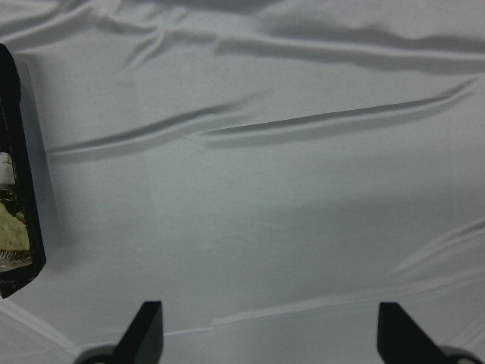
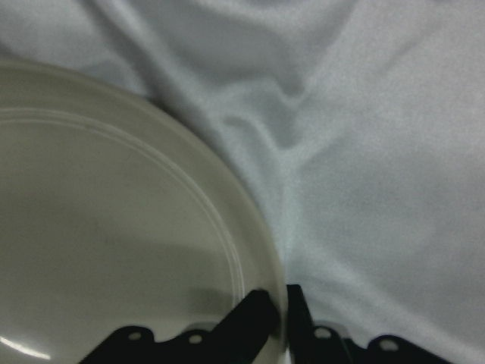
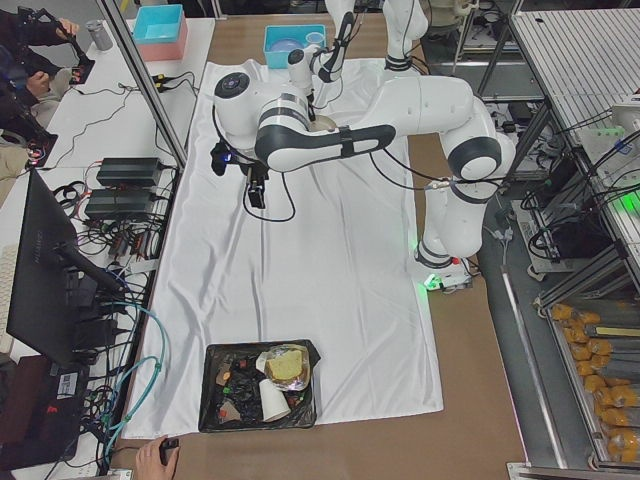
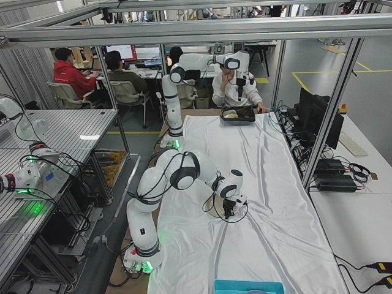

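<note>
A beige round plate [image 2: 129, 212] lies on the white cloth [image 4: 257, 257], mostly hidden by the arms in both camera views. My right gripper is at its edge, shut on the rim with one finger on each side. My left gripper hangs open and empty over bare cloth, in front of a black tray [image 3: 225, 420] holding food scraps, a white cup and a foil dish with a yellow item.
A blue bin [image 4: 248, 286] with a dish in it stands at the far end beside the right arm. The middle of the cloth is clear. A monitor [image 3: 45, 270] and cables line one side; a person's hand is near the tray.
</note>
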